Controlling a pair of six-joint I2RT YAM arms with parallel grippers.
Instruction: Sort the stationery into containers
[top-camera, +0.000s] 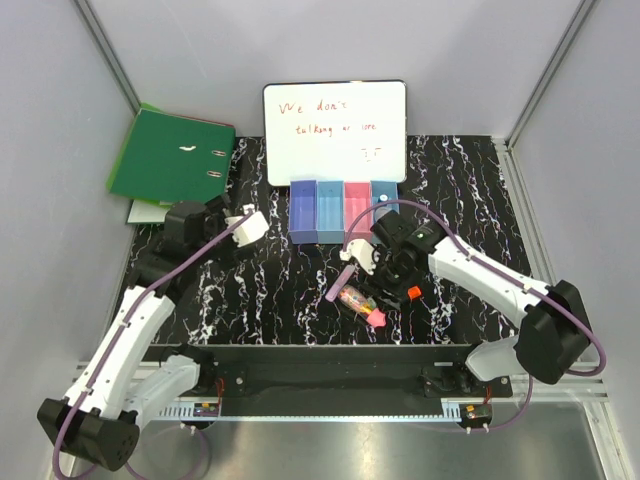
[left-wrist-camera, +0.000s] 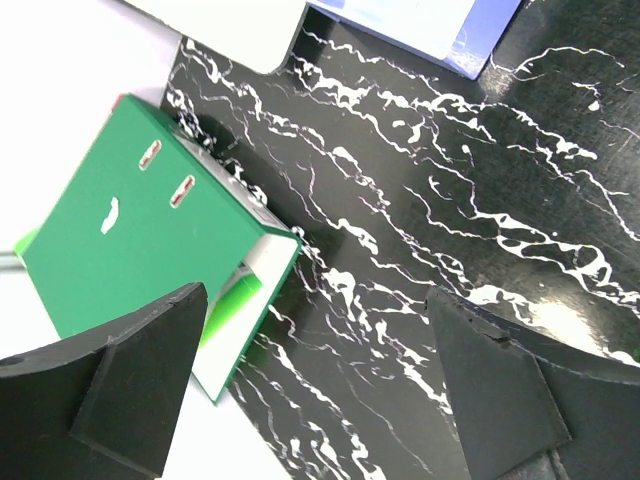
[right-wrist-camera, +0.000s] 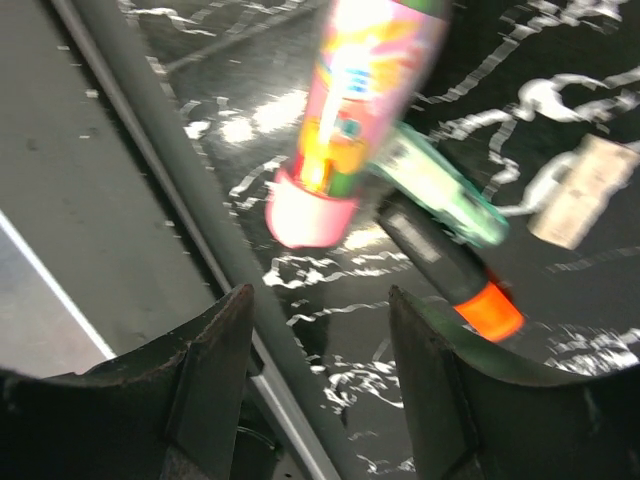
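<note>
Four containers stand in a row before the whiteboard: dark blue (top-camera: 303, 212), light blue (top-camera: 329, 212), pink (top-camera: 356, 203), and a partly hidden light blue one. On the table lie a colourful pink-capped pouch (right-wrist-camera: 335, 120), a green item (right-wrist-camera: 435, 185), a black marker with orange end (right-wrist-camera: 435, 255), an eraser-like block (right-wrist-camera: 585, 190) and a lilac item (top-camera: 340, 283). My right gripper hovers open above the table's front edge, near these. My left gripper stands open at the left, near the folders, nothing between its fingers.
Green folders (top-camera: 165, 155) are stacked at the back left. A whiteboard (top-camera: 334, 130) leans behind the containers. The table's front edge (right-wrist-camera: 180, 200) runs beside the loose items. The table's middle left is clear.
</note>
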